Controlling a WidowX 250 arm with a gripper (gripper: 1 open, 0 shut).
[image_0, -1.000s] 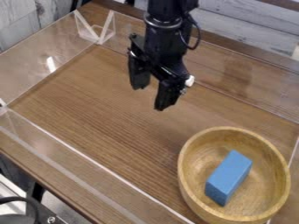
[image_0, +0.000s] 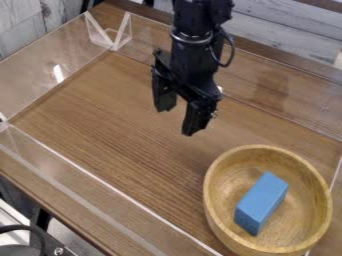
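My black gripper (image_0: 183, 105) hangs over the middle of the wooden surface, open, with nothing visible between its fingers. To its lower right is a round tan bowl (image_0: 230, 176) holding a blue block (image_0: 261, 203). The bowl stands apart from the gripper.
The wooden surface (image_0: 100, 150) is bare on the left and in the middle. A white rimmed edge runs along the left and top, with a white bracket (image_0: 107, 30) at the upper left. A black cable shows at the bottom left corner.
The gripper has shifted slightly over the last second, staying above the middle of the surface. The bowl and blue block have not moved.
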